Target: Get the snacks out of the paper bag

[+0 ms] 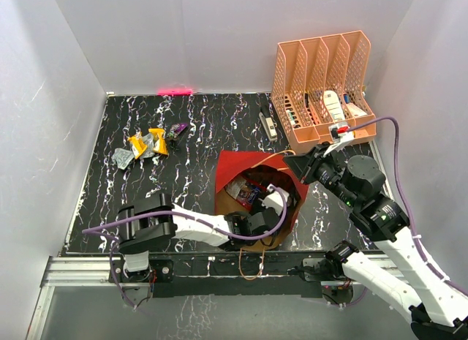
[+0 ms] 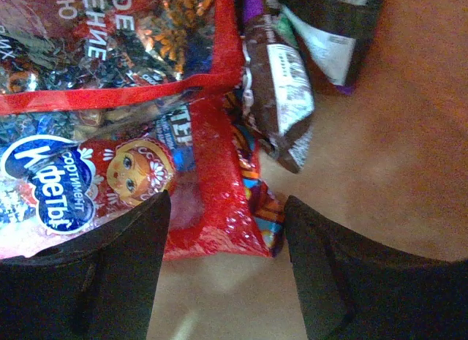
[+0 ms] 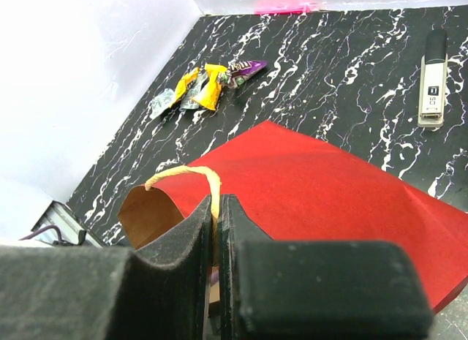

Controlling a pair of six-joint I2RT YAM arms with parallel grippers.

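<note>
The red paper bag (image 1: 232, 164) stands with its mouth toward the front edge, a transparent red-edged snack packet (image 1: 240, 188) inside. In the left wrist view my left gripper is inside the bag, its fingers (image 2: 150, 230) apart. Between and beyond them lies the red corner of a packet (image 2: 208, 201) with a doll picture; I cannot tell whether they touch it. Dark-brown wrapped sweets (image 2: 281, 91) lie at its upper right. My right gripper is shut on the bag's twisted paper handle (image 3: 197, 169), holding it above the mouth.
Yellow snack packets (image 1: 137, 146), a silver one (image 1: 123, 158) and a purple one (image 1: 178, 131) lie at the far left. A black-and-white tool (image 1: 268, 126) lies behind the bag. The orange organiser (image 1: 307, 69) stands at the back right. The table's middle left is clear.
</note>
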